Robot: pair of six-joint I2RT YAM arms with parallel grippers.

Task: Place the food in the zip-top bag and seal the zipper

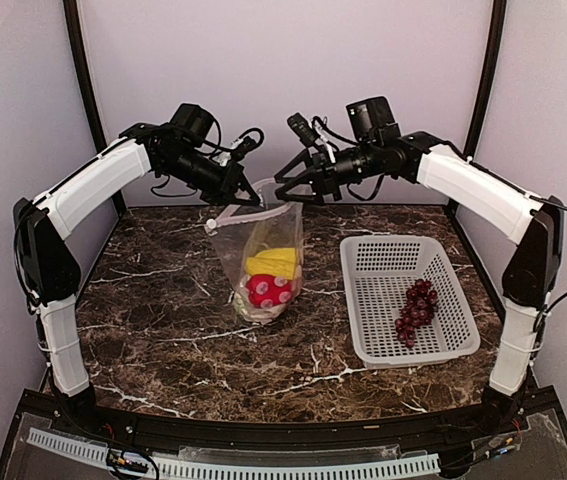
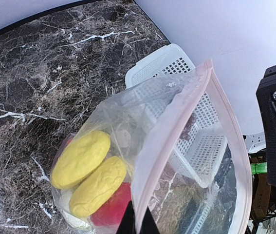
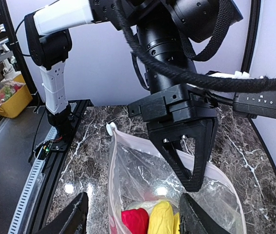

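Observation:
The clear zip top bag (image 1: 229,245) stands upright with its mouth spread. Through its wall show two yellow foods (image 2: 82,158) above a red piece with pale spots (image 1: 268,290); something pale lies lowest. My left gripper is shut on the bag's rim, pinching the pink zipper edge. Over the opposite side of the mouth, my right gripper (image 1: 283,188) stands open and empty, its two fingers (image 3: 74,217) wide apart in the right wrist view. A bunch of dark red grapes (image 1: 418,312) lies in the white basket (image 1: 351,300).
The basket stands on the right of the dark marble table, clear of the bag. Bare table lies left of and in front of the bag. Both arms come close together over the bag's mouth.

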